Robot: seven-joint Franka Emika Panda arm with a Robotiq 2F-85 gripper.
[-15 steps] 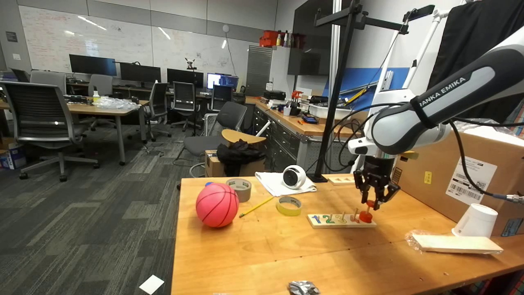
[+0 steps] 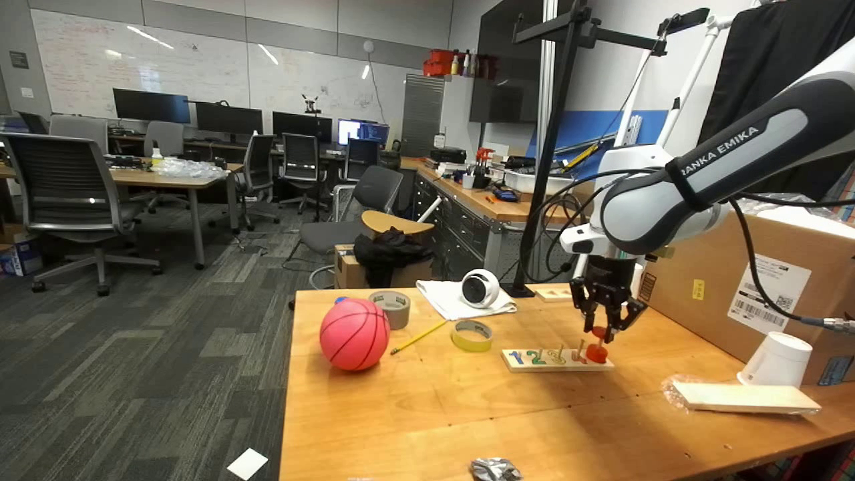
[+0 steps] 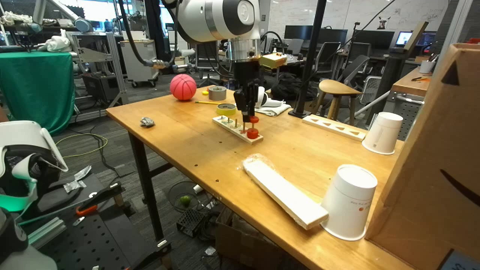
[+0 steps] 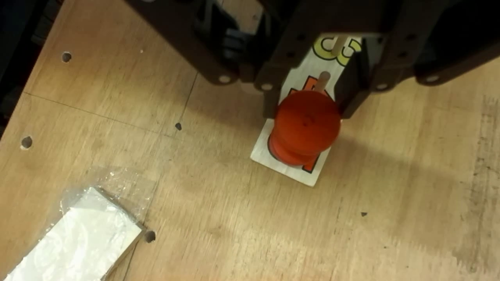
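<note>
A wooden counting board with painted numbers and upright pegs lies on the table. Over its end peg is a red disc, level with my gripper. Below it, a bare stretch of peg shows above the red pieces at the base. In the wrist view the gripper's fingers flank the disc closely on both sides. Whether they press on it or stand slightly apart cannot be made out. The disc looks roughly lined up with the peg; its hole is hidden from above.
A wrapped white slab and upturned white cups stand near the large cardboard box. Farther off are a pink ball, tape rolls and a pencil. The table's front middle is mostly clear.
My gripper and the red disc have shifted slightly left in exterior view 1, bringing the disc over the end peg. The board has stayed put.
</note>
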